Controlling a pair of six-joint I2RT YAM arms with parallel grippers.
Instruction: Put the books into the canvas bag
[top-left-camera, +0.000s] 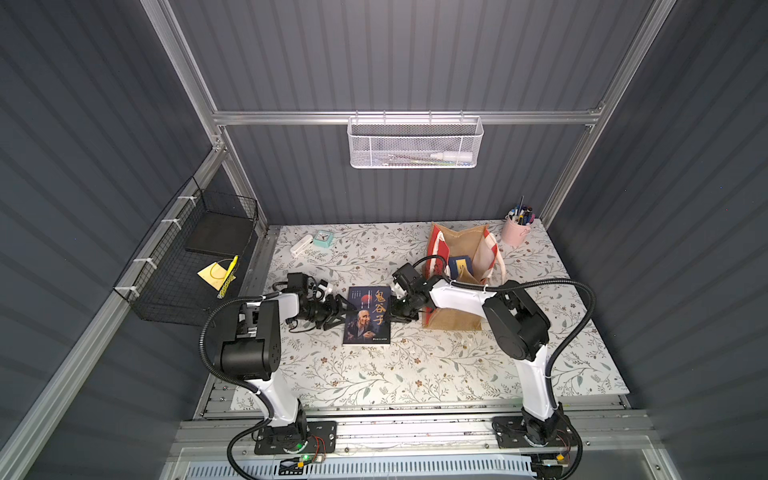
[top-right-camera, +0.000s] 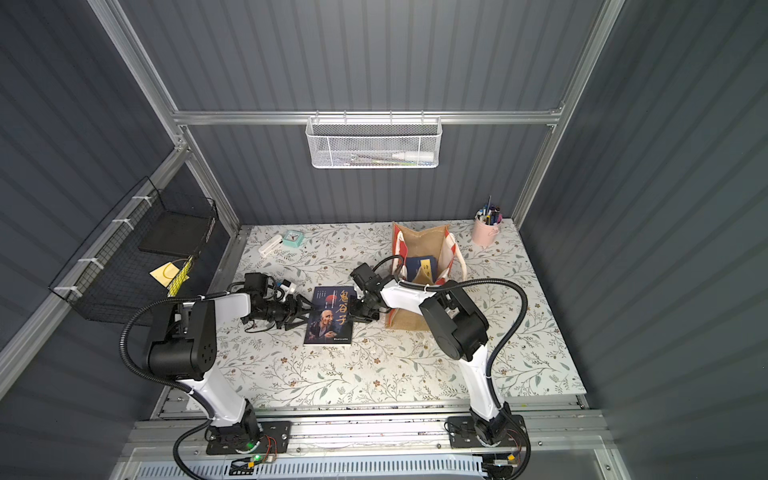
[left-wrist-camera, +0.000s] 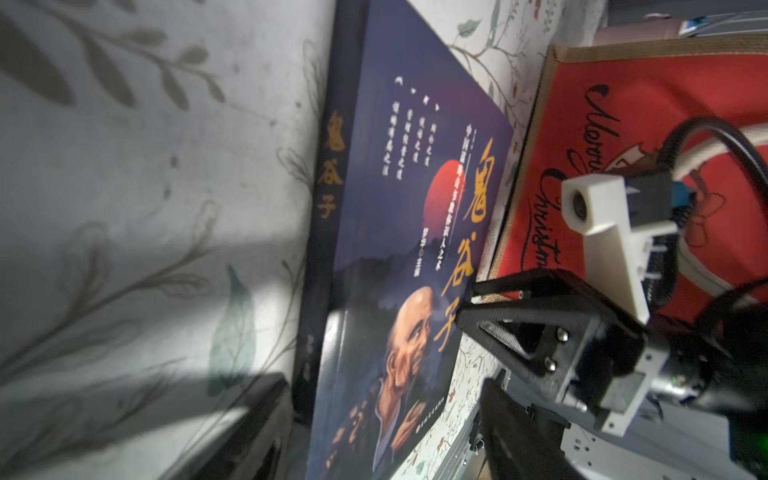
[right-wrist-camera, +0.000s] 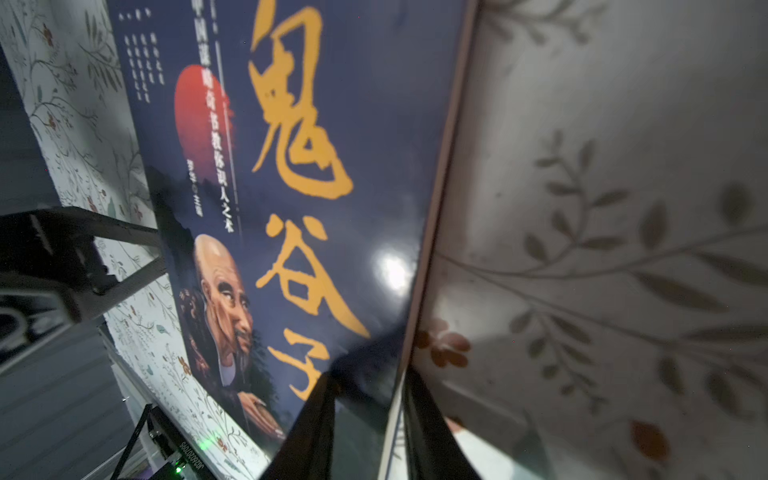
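Note:
A dark blue book (top-left-camera: 367, 318) with a portrait and gold characters lies flat on the table, cover up. My left gripper stands open at its spine side, its fingers blurred on either side of the spine. Across the book, my right gripper is part open, with one finger over the cover and the other beyond the opposite edge. The brown canvas bag (top-left-camera: 456, 321) with red sides stands upright to the right, partly hidden by my right arm. Inside it shows a blue book (top-left-camera: 460, 265) with a yellow label.
A pink pen cup (top-left-camera: 516, 233) stands at the back right. A white object (top-left-camera: 301, 245) and a teal box (top-left-camera: 323, 238) lie at the back left. Black wire basket (top-left-camera: 172, 295) hangs on the left. The table's front is clear.

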